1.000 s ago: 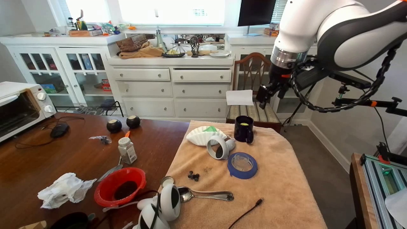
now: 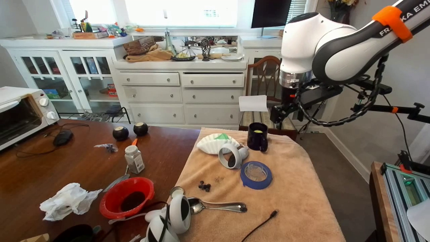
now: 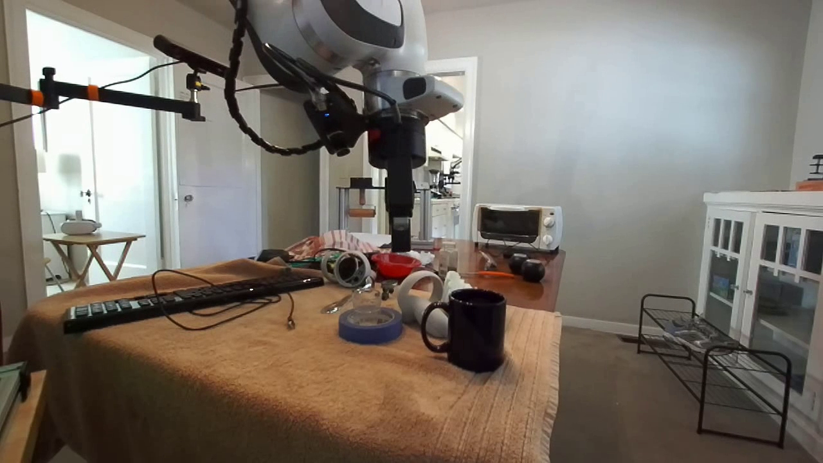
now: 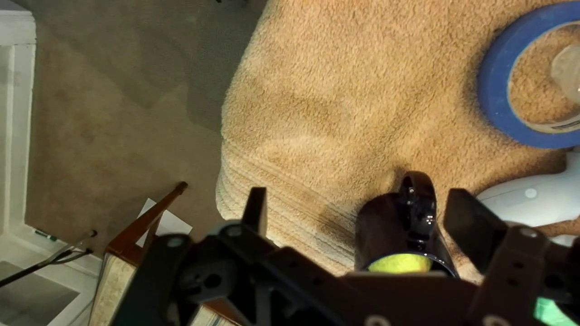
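Note:
A black mug (image 2: 256, 139) stands upright on the tan towel near its far end. In the wrist view the mug (image 4: 378, 228) shows its handle (image 4: 418, 201) and something yellow-green (image 4: 399, 264) inside. My gripper is open, its fingers set wide apart with nothing held. From above, the mug appears between the fingers, closer to the right-hand one. In exterior view 1 the gripper (image 2: 277, 117) hangs above and to the right of the mug, clear of it. Exterior view 2 shows the gripper (image 3: 400, 235) pointing down; its fingers overlap there.
Close to the mug lie a blue tape roll (image 2: 256, 175), a white ring-shaped controller (image 2: 230, 155) and white paper filters (image 2: 215, 143). Spoons (image 2: 219, 206) and a red bowl (image 2: 127, 196) are farther off. Bare towel (image 2: 294, 189) stretches right of the tape.
The gripper has come down, and the arm above it has shifted left in exterior view 1. The mug and the other tabletop things have stayed put.

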